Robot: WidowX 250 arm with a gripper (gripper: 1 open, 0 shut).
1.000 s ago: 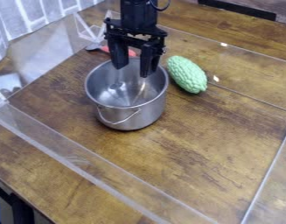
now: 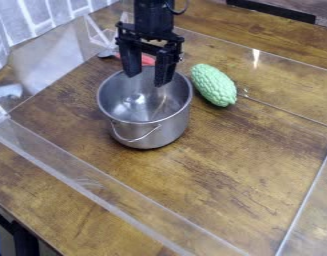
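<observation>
My black gripper [image 2: 148, 62] hangs over the back half of a metal pot [image 2: 144, 122], its two fingers pointing down and spread apart. Nothing clear shows between them. The pot has a wire handle on its front side. A pale green bitter melon [image 2: 214, 85] lies right of the pot. Behind the pot, a red object [image 2: 115, 55] is partly hidden by the gripper.
The wooden surface [image 2: 219, 180] is clear at the front and right. Transparent walls or strips run along the left front and right side. A pale, blurry object lies at the upper left.
Over the last second my gripper has moved slightly, rising a little and shifting left above the pot. The pot and the green object look unmoved.
</observation>
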